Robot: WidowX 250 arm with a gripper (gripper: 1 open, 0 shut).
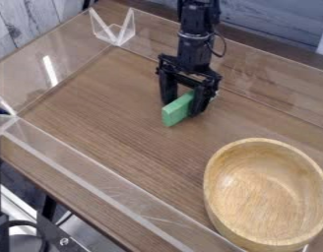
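The black robot arm reaches down from the top centre of the view to the wooden table. Its gripper (187, 94) is around a green block (177, 112), whose near end sticks out toward the lower left. Whether the fingers are closed on the block is too small and dark to tell.
A large wooden bowl (263, 192) fills the lower right. A clear plastic piece (113, 28) lies at the back left. The middle and left of the table (98, 118) are clear. Black cables and hardware show at the lower left edge.
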